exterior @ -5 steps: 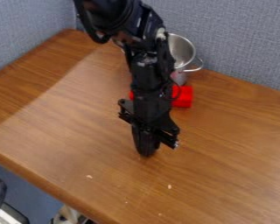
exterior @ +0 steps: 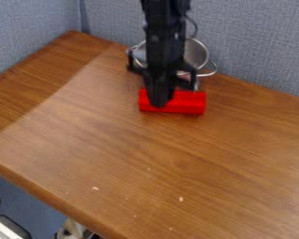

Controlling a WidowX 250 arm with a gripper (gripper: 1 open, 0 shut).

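My black gripper [exterior: 160,89] hangs over the middle of a red block [exterior: 186,103] near the back of the wooden table, its fingertips low at the block's top. The gripper is shut; whether anything is between its fingers is hidden. Behind them a silver metal pot [exterior: 197,53] with a handle is partly covered by my arm.
The wooden table [exterior: 127,173] is clear in front and to both sides. Grey padded walls stand behind and at the left. At the lower left, past the table edge, is floor with some dark and light equipment.
My gripper has moved up in the view, back from the bare table in front to the red block, which lies about where it was.
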